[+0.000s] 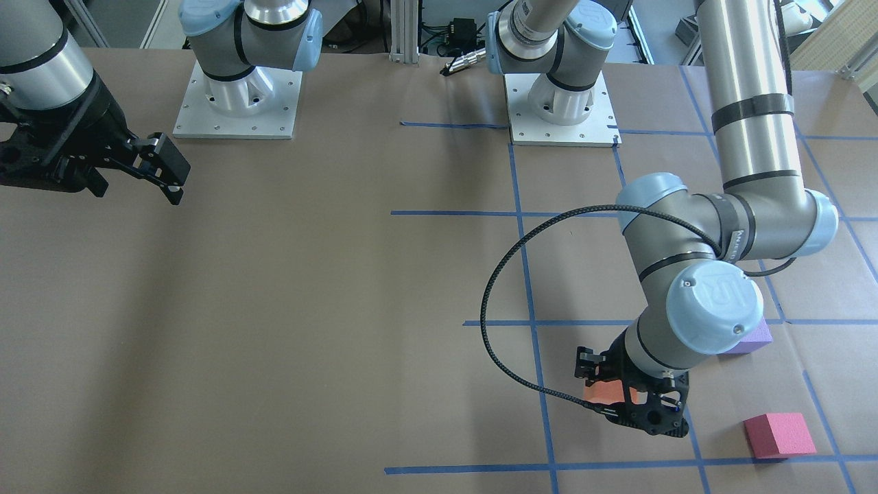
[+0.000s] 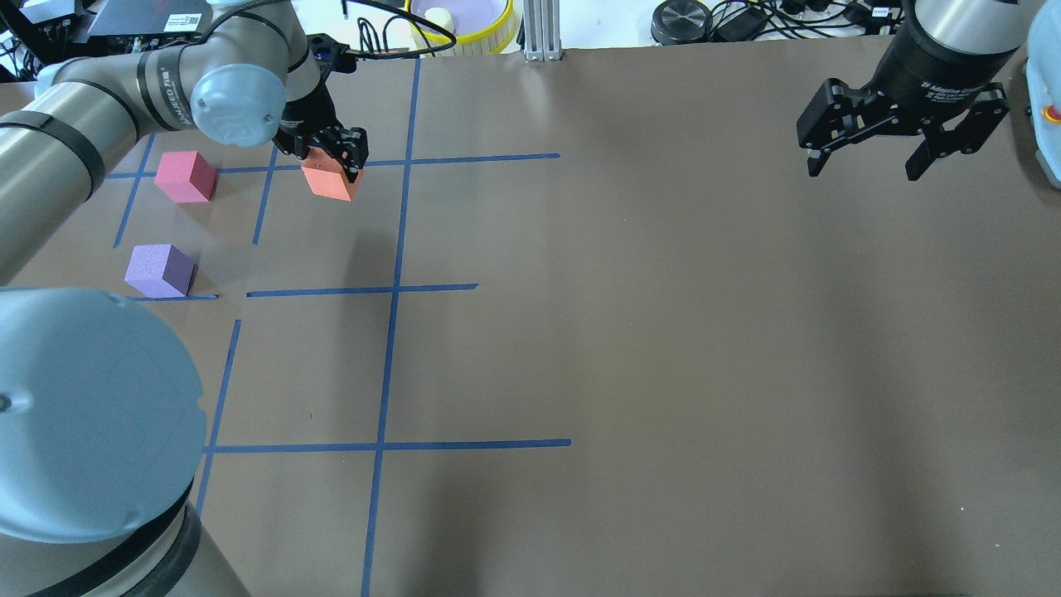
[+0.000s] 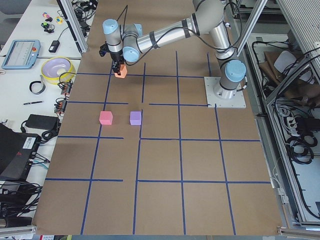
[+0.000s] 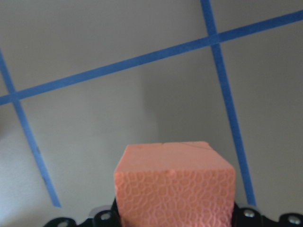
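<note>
A salmon-orange cube [image 1: 603, 390] [image 3: 121, 73] [image 2: 329, 181] sits between the fingers of my black gripper [image 1: 631, 394] [image 2: 326, 151], which is shut on it; the cube fills the lower middle of the left wrist view [image 4: 174, 189]. A pink cube [image 1: 778, 435] [image 3: 106, 118] [image 2: 185, 177] rests on the taped table to one side, and a purple cube [image 3: 135, 118] [image 2: 159, 269] rests near it, partly hidden behind the wrist in the front view.
Other arms stand at the table's edges, including a black gripper [image 1: 160, 165] [image 2: 895, 124] over bare table. The table [image 2: 696, 348] is clear across its middle. A black cable loops out from my wrist.
</note>
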